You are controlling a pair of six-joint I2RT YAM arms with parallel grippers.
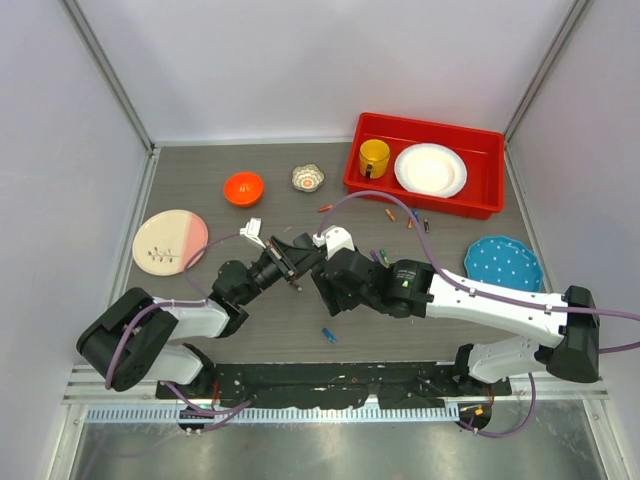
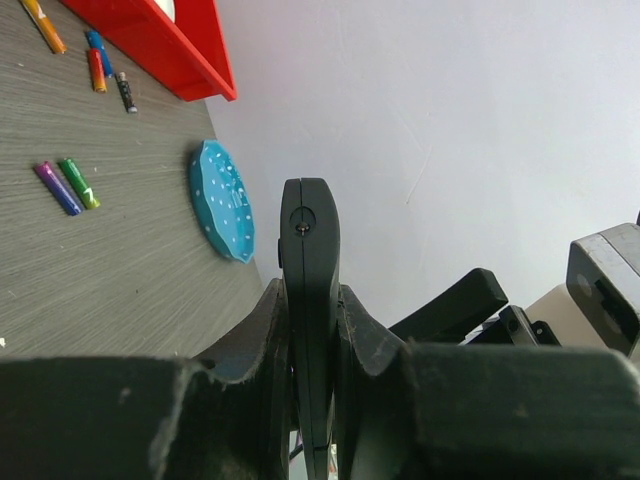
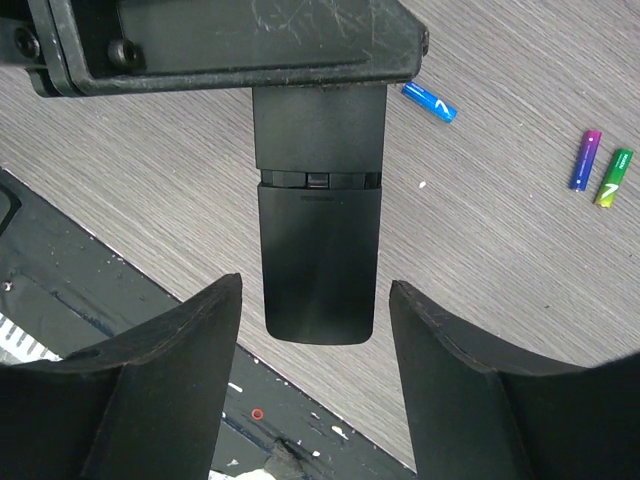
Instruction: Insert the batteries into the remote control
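Note:
My left gripper is shut on the black remote control (image 2: pixel 309 240), seen edge-on in the left wrist view and held above the table. In the right wrist view the remote's back (image 3: pixel 320 265) faces the camera, its battery cover slid slightly open along a narrow gap with a small latch. My right gripper is open around the cover end, with a gap on each side and no finger touching it. Loose on the table lie a blue battery (image 3: pixel 430 101), a purple battery (image 3: pixel 586 160) and a green battery (image 3: pixel 614 178).
More batteries, including an orange one (image 2: pixel 97 72) and a black one (image 2: pixel 126 92), lie near the red tray (image 1: pixel 490 208). An orange bowl (image 1: pixel 243 189), a patterned small bowl (image 1: pixel 308 178), a plate (image 1: pixel 158 243) and a blue dotted dish (image 1: pixel 503 265) stand around the edges.

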